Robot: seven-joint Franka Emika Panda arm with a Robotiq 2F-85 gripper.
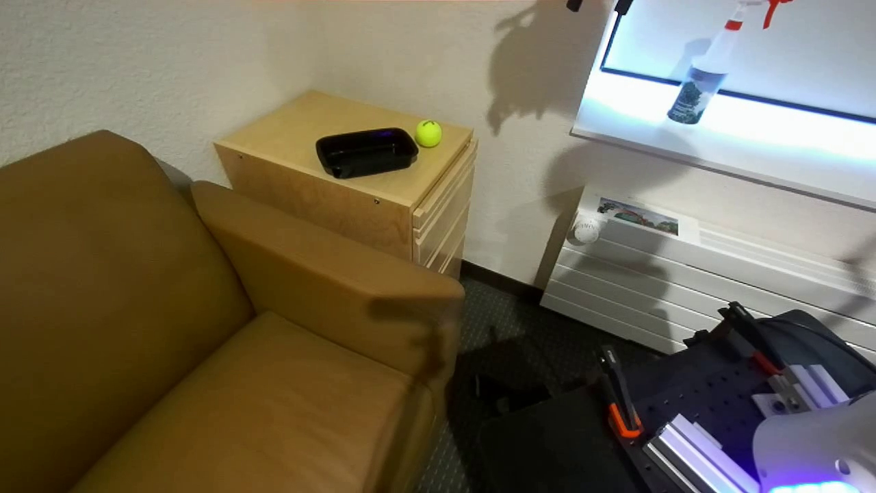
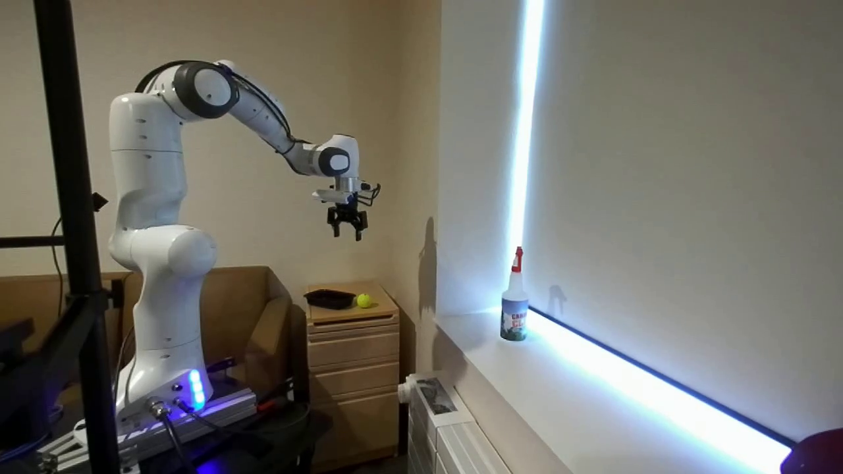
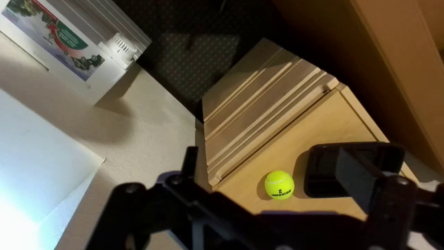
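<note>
A bright yellow tennis ball [image 1: 428, 133] rests on top of the wooden drawer cabinet [image 1: 279, 123], just right of a black tray [image 1: 366, 153]. The tray looks empty. In the wrist view the ball [image 3: 279, 185] lies beside the tray [image 3: 329, 168], below and between my spread fingers. My gripper [image 2: 347, 232] hangs pointing down, high above the cabinet in exterior view 2. It stands open, with nothing between its fingers. Only the tips of my gripper [image 1: 599, 4] show at the top edge of exterior view 1.
A spray bottle [image 2: 514, 304] stands on the windowsill [image 2: 474, 336]. Below the sill is a white radiator [image 1: 632, 275]. A brown sofa [image 1: 328, 255] sits close against the cabinet's side. The air between my gripper and the cabinet top is clear.
</note>
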